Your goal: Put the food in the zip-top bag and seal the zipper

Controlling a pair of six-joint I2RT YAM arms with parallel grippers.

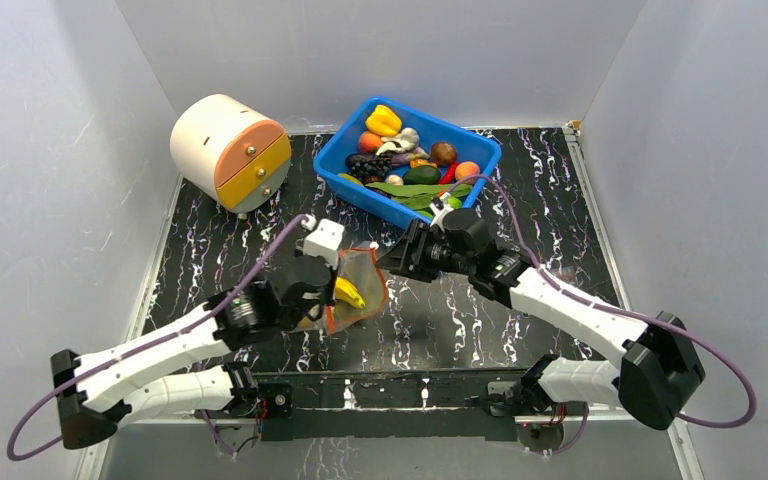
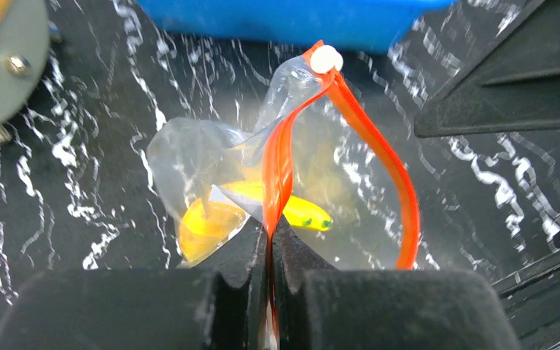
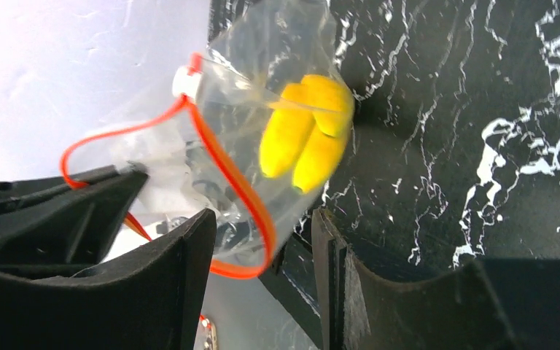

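The clear zip-top bag (image 1: 370, 275) with orange zipper strips holds yellow food (image 1: 349, 293), also visible through the film in the right wrist view. In the left wrist view, my left gripper is shut on one side of the bag's mouth, pinching the orange strip. The other strip bows away, so the mouth gapes. A white slider (image 2: 326, 58) sits at the strips' far corner. My right gripper stands part open near the mouth; the near orange strip (image 3: 242, 191) appears in front of and between its fingers, and whether they touch it cannot be told.
A blue bin (image 1: 345, 190) of assorted fruit and vegetables stands at the back. To its left is a rounded cream box (image 1: 205, 140) with drawers. The dark marbled table has a clear packet on the right, mostly hidden by my right arm, and is bare near left. Both arms are close together around the bag.
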